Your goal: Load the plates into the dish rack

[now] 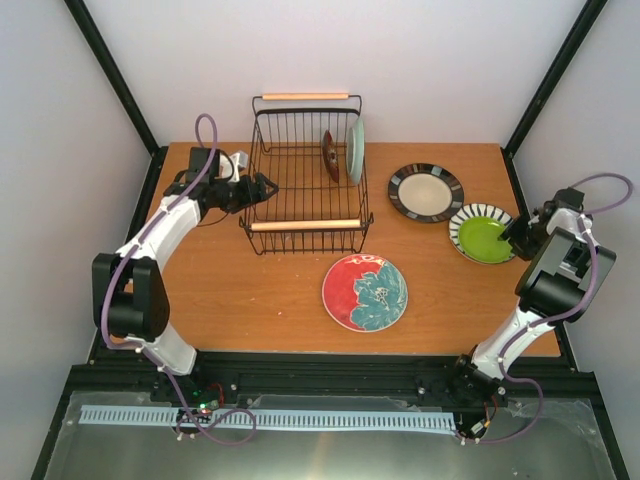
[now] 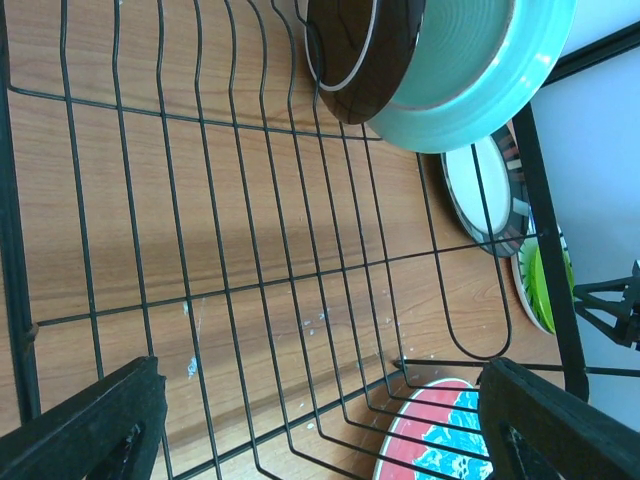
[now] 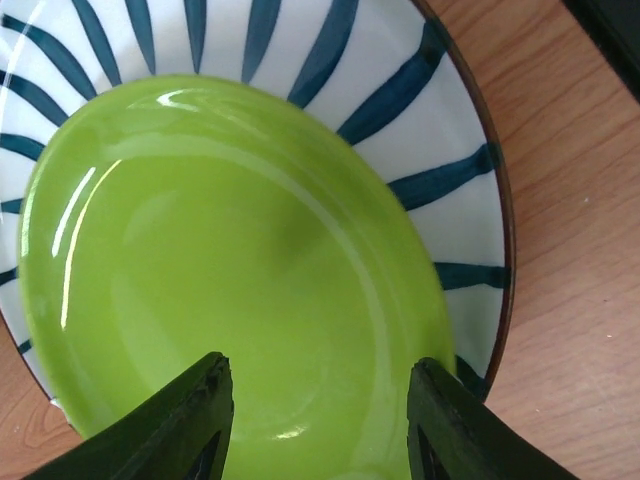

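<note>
In the black wire dish rack (image 1: 300, 225), a brown plate (image 1: 330, 157) and a pale turquoise plate (image 1: 355, 150) stand on edge at the right side. My left gripper (image 1: 268, 188) is part open at the rack's left side, nothing between its fingers. On the right of the table a green plate (image 3: 240, 260) lies on a white plate with dark blue stripes (image 3: 460, 180). My right gripper is part open above the green plate's edge, with no plate held. A dark-rimmed plate (image 1: 426, 192) and a red floral plate (image 1: 365, 293) lie flat.
Wooden handles (image 1: 305, 225) run along the rack's near and far sides. The dark-rimmed plate sits close to the striped one. Bare tabletop (image 1: 240, 310) shows at the front left, and a wall (image 1: 610, 110) rises beside the right arm.
</note>
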